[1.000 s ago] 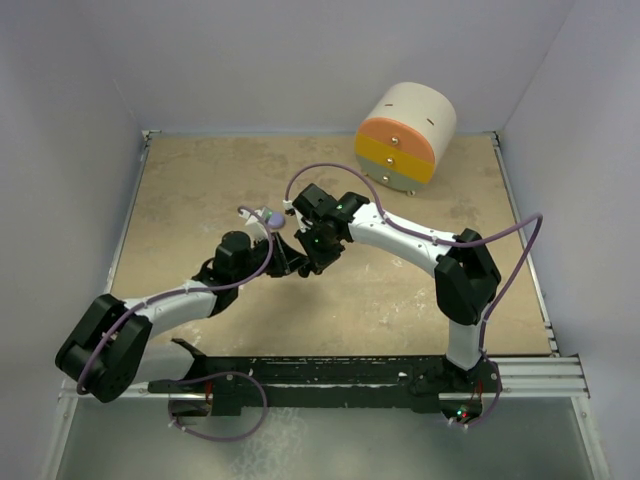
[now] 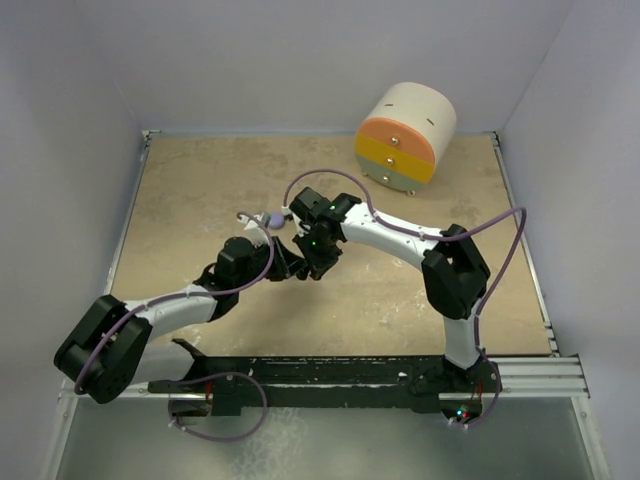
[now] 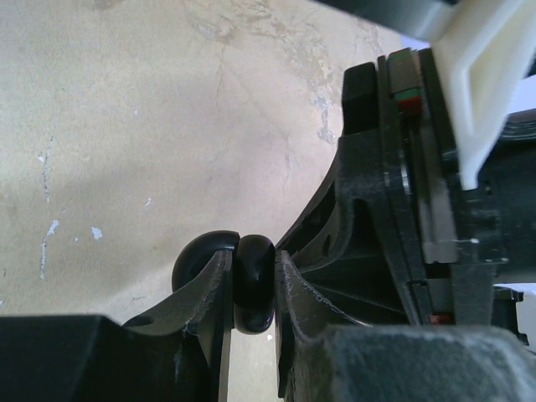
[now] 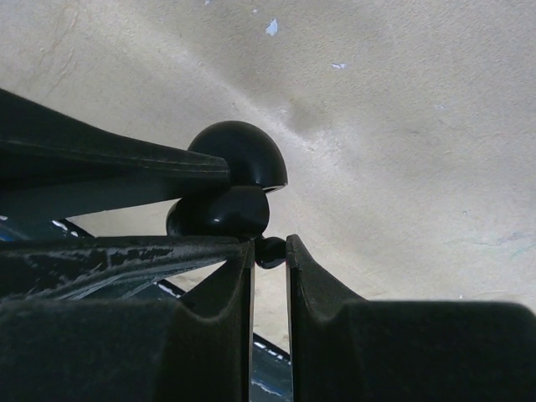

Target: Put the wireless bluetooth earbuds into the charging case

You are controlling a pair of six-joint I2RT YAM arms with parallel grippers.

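A glossy black charging case [image 3: 254, 289] sits between the fingertips of my left gripper, which is shut on it. In the right wrist view the case [image 4: 219, 213] shows as two rounded halves, the lid [image 4: 241, 153] swung apart from the base. My right gripper is shut on a small black earbud [image 4: 270, 254], right beside the case's lower end. Whether earbud and case touch, I cannot tell. From above, both grippers meet near the table's middle and largely hide these small things. The case's inside is out of sight.
A striped drawer cabinet [image 2: 405, 135] stands at the back right. Just behind the grippers lies a small purple object [image 2: 276, 220]. The tabletop [image 2: 400, 310] is bare to the right and in front.
The right arm has shifted slightly left and toward the front during the last second, its elbow now further inward. My left arm looks almost unmoved.
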